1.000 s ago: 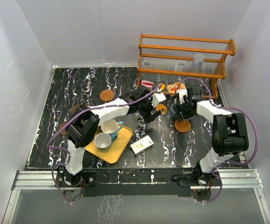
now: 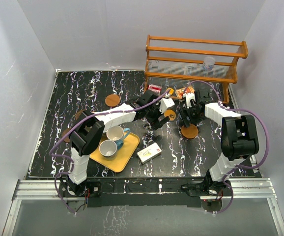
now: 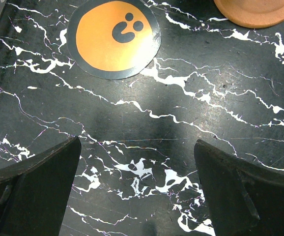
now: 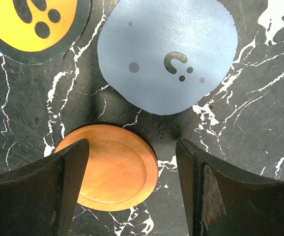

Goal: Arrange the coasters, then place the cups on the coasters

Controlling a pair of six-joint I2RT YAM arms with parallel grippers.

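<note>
Two white-and-blue cups (image 2: 108, 148) stand together in the yellow tray at left. A round wooden coaster (image 2: 189, 132) lies at right, just below my right gripper (image 2: 190, 119). In the right wrist view this coaster (image 4: 117, 172) is partly behind the left finger, and a gap shows between its right edge and the right finger (image 4: 193, 172). The right fingers are apart. My left gripper (image 2: 157, 121) hangs open over bare marble, nothing between its fingers. Ahead of it in the left wrist view lies an orange round mat (image 3: 115, 37).
A yellow tray (image 2: 117, 166) sits front left, with a white box (image 2: 149, 153) beside it. Behind stands a wooden rack (image 2: 196, 49) bearing a clear cup (image 2: 209, 62). A blue mat (image 4: 166, 54) lies beyond the right gripper. Another wooden coaster (image 2: 112, 100) is farther back left.
The wooden coaster at right has shifted slightly left, and my right gripper and arm have moved slightly left too. The left arm and the cups have stayed put.
</note>
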